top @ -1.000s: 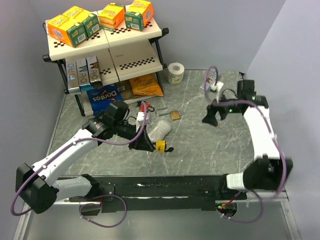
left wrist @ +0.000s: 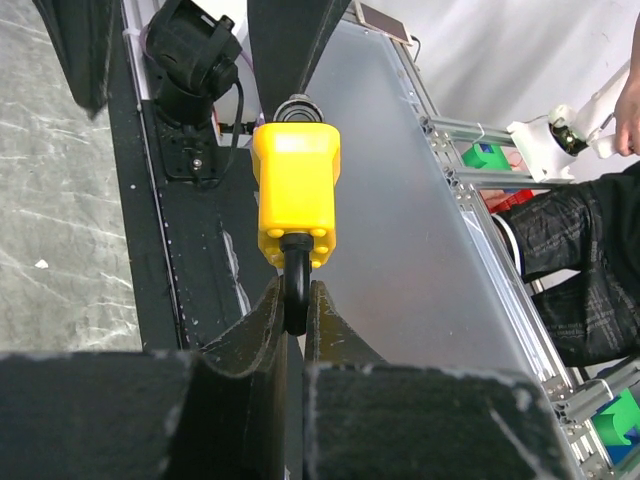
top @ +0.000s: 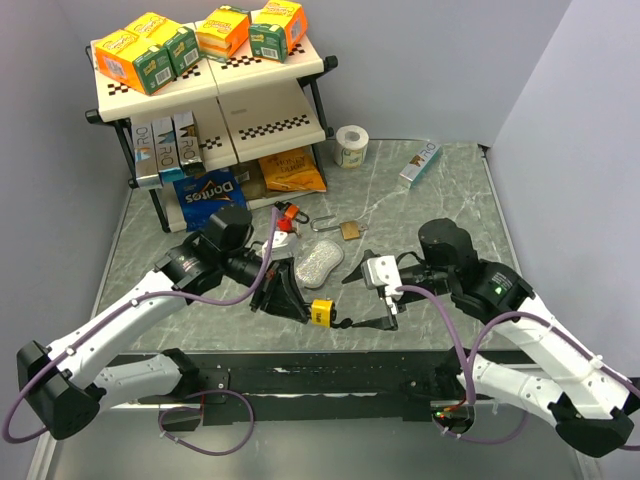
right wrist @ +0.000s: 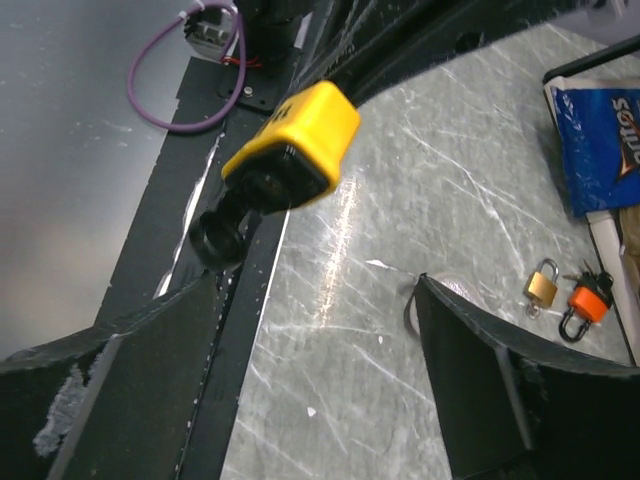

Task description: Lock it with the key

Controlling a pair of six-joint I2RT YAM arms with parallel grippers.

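A yellow lock (top: 322, 312) with a black cap is held up near the front edge by my left gripper (top: 305, 310), shut on it; in the left wrist view the yellow lock (left wrist: 297, 185) points away from the fingertips. My right gripper (top: 370, 295) is open, its fingers either side of the lock's black end, a short way off. In the right wrist view the lock (right wrist: 300, 140) sits just beyond the open fingers. A brass padlock (right wrist: 540, 290) and an orange-black padlock (right wrist: 588, 298) lie on the mat.
A shelf (top: 270, 130) with boxes and bags fills the back left. A silver oval item (top: 320, 262), a paper roll (top: 351, 145) and a slim box (top: 420, 163) lie on the grey mat (top: 200, 325). The right rear is mostly clear.
My right arm has swung forward and left toward the yellow lock. My left gripper has shifted slightly, turning the lock rightward and lower toward the front edge.
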